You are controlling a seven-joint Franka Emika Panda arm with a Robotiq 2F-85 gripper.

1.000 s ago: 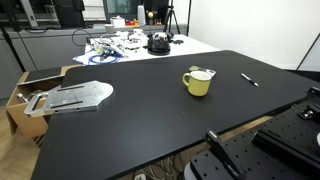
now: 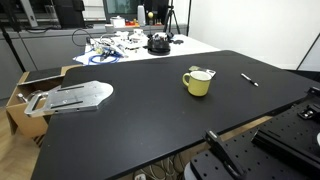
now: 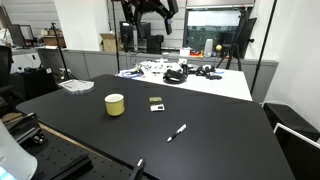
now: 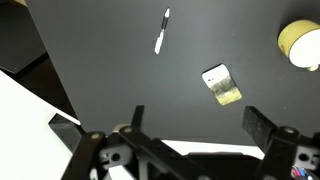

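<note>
My gripper is open in the wrist view, its two fingers far apart with nothing between them. It hangs high over the black table (image 3: 225,125), clear of everything on it. A yellow mug (image 2: 198,82) stands upright on the table; in the wrist view the mug (image 4: 300,43) is at the upper right. A small flat packet (image 4: 222,85), part white and part yellowish, lies ahead of the fingers. The pen (image 4: 162,31), white with a dark grip, lies apart from the packet; exterior view 2 shows this pen (image 3: 177,132) nearer the front edge.
A silvery flat tray-like piece (image 2: 70,98) lies at the table's far end. Cables and equipment (image 2: 125,42) clutter another table behind. A wooden box (image 2: 27,112) stands beyond the table's edge. Much of the black tabletop is bare.
</note>
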